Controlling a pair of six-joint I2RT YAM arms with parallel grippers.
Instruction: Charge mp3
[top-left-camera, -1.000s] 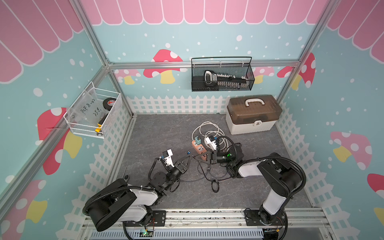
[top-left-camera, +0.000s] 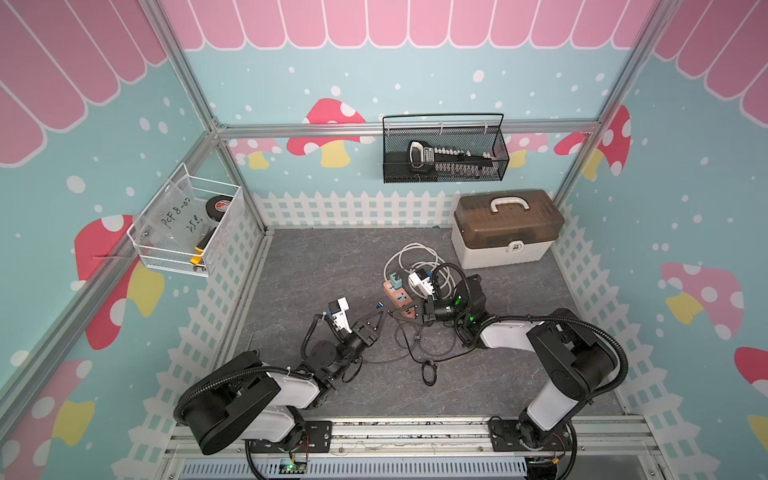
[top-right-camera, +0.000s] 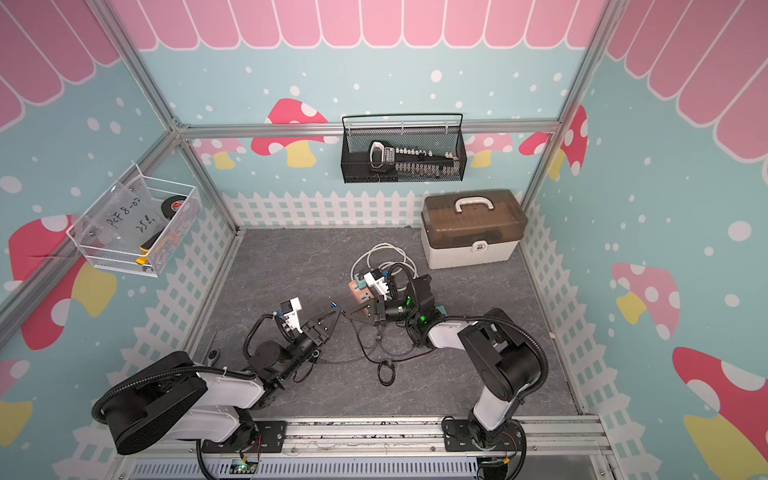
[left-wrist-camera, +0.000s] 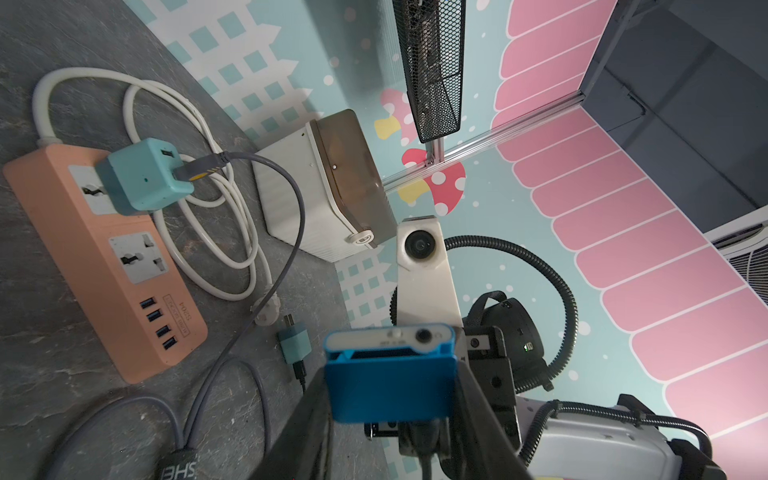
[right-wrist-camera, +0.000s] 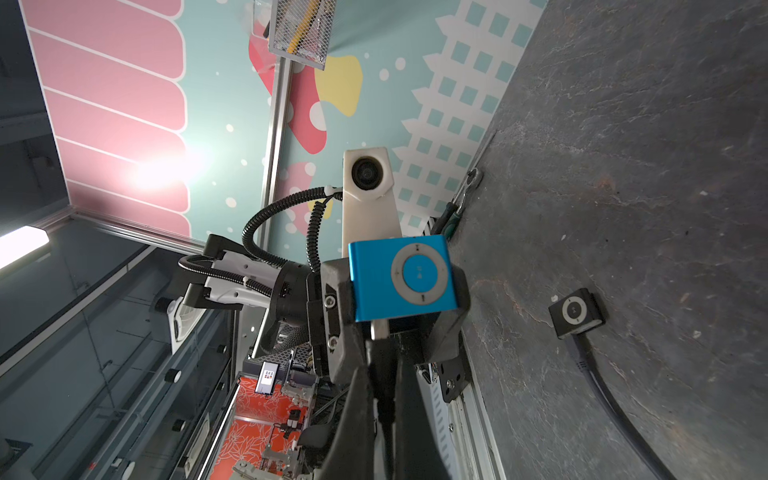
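Observation:
The blue mp3 player (right-wrist-camera: 404, 278), with its round grey control ring, is clasped between the fingers of my left gripper (top-left-camera: 382, 311). In the left wrist view, the player (left-wrist-camera: 392, 388) shows its end and blue back. My right gripper (top-left-camera: 393, 313) is shut on a slim black plug (right-wrist-camera: 382, 360). The plug's silver tip (right-wrist-camera: 379, 328) points at the player's lower edge; whether it has gone in cannot be told. A teal charger (left-wrist-camera: 144, 177) with a grey cable sits in the orange power strip (left-wrist-camera: 120, 296).
A second teal charger (left-wrist-camera: 294, 340) lies on the floor beside the strip. A black player on a cable rests at left. The white cord (left-wrist-camera: 232, 200) and toolbox (top-left-camera: 508, 228) are behind. Front floor holds looped cables (top-left-camera: 429, 373).
Both arms have shifted slightly to the right, and the blue player has moved a little right with the left gripper. Their fingertips remain close together.

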